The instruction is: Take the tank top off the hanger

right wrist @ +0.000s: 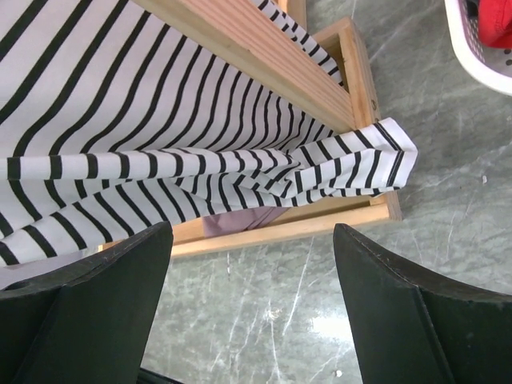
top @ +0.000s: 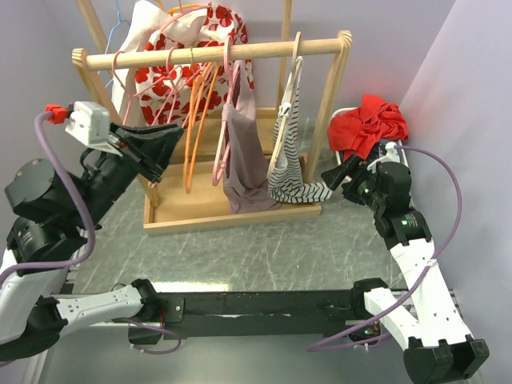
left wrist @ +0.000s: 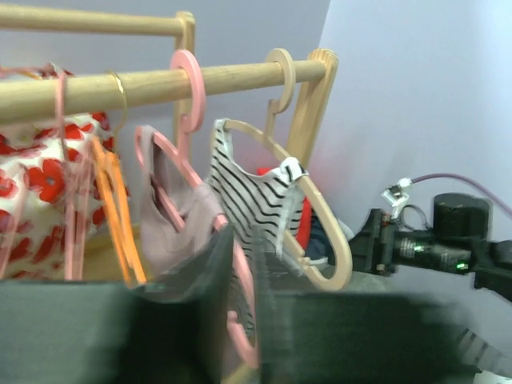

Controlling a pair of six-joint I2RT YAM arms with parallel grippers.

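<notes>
A black-and-white striped tank top (top: 296,184) hangs on a beige hanger (left wrist: 336,240) at the right end of the rail, one strap over it. A mauve top (top: 248,176) hangs beside it on a pink hanger (left wrist: 192,88). My left gripper (top: 160,152) is raised left of these garments, apart from them; its fingers look blurred in its wrist view, and its opening is unclear. My right gripper (top: 340,172) stands open at the tank top's lower right; in the right wrist view striped cloth lies beyond its fingers, none clearly between them.
The wooden rack (top: 184,226) also holds orange and pink hangers (top: 192,136) and a red-flowered garment (top: 224,24). A basket of red cloth (top: 368,120) stands at the right beside the wall. The grey floor in front of the rack is clear.
</notes>
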